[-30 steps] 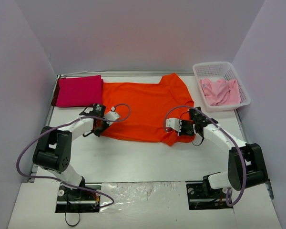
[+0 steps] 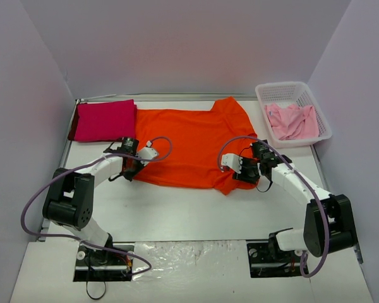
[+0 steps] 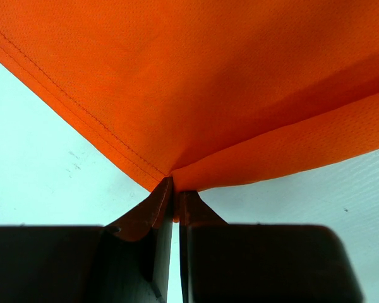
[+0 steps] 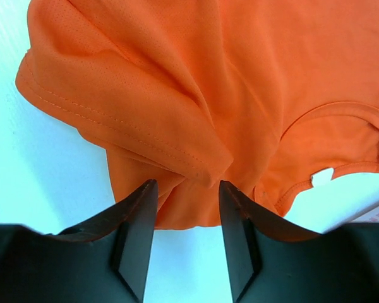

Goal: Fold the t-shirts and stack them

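An orange t-shirt lies spread flat over the middle of the table, its hem toward the left, sleeve and collar end at the right. My left gripper is shut on the shirt's near left corner, where the edge is folded over. My right gripper is part open above a bunched, folded sleeve at the near right; nothing shows held between its fingertips. The collar with a small white label lies beside it. A folded magenta t-shirt lies at the back left.
A white basket holding pink cloth stands at the back right, close to the orange shirt. The front strip of the table is clear.
My right arm has shifted very slightly up and toward the front compared with a second ago. My left arm and the shirts look unchanged.
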